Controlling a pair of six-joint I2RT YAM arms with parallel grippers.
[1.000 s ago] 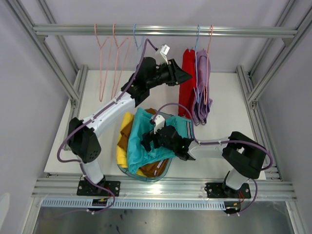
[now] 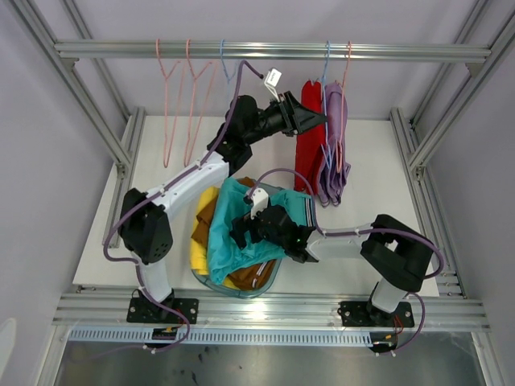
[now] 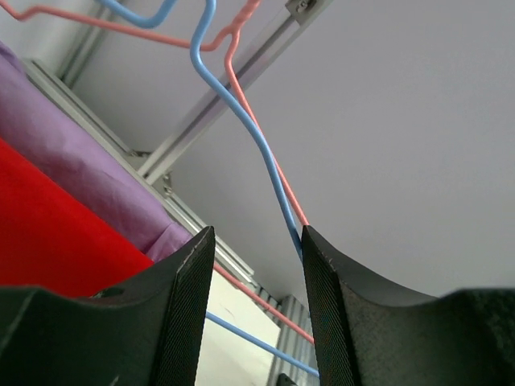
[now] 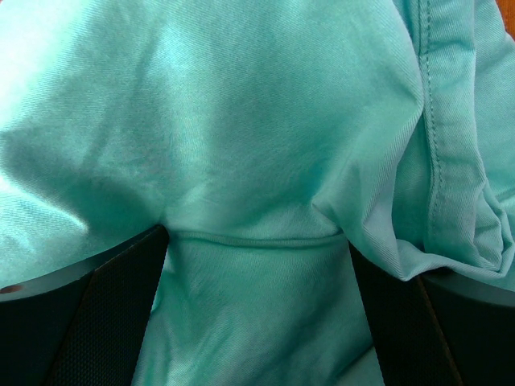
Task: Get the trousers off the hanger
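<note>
Red trousers (image 2: pixel 308 145) and purple trousers (image 2: pixel 336 185) hang on blue and pink hangers at the right of the rail. My left gripper (image 2: pixel 310 121) is open beside them; in the left wrist view its right finger (image 3: pixel 354 322) is at a blue hanger (image 3: pixel 269 161), with a pink one behind and red cloth (image 3: pixel 56 225) to the left. My right gripper (image 2: pixel 245 229) is down in turquoise cloth (image 2: pixel 229 249), which covers its fingertips in the right wrist view; its fingers are apart.
A basin (image 2: pixel 249 293) of turquoise, yellow and brown clothes sits on the white floor. Empty hangers (image 2: pixel 167 121) hang at the rail's left. The metal rail (image 2: pixel 402 53) spans the top.
My left gripper has moved right, to the hangers by the red trousers, after being slightly further left. The right arm has barely moved.
</note>
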